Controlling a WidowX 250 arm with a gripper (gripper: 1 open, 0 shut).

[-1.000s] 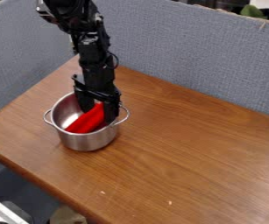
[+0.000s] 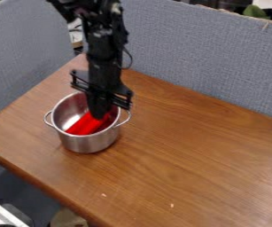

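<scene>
A steel pot with two side handles stands toward the left of the wooden table. A red elongated object lies inside it. My black gripper hangs over the pot's back part, its lower end at rim height above the red object. Whether its fingers are apart or closed on anything cannot be made out.
The table is bare to the right. Grey padded walls border it at the back and left. Assorted items lie beyond its lower left edge.
The arm and gripper have moved slightly right since about a second ago. The red object still lies in the pot, which stands in the same place.
</scene>
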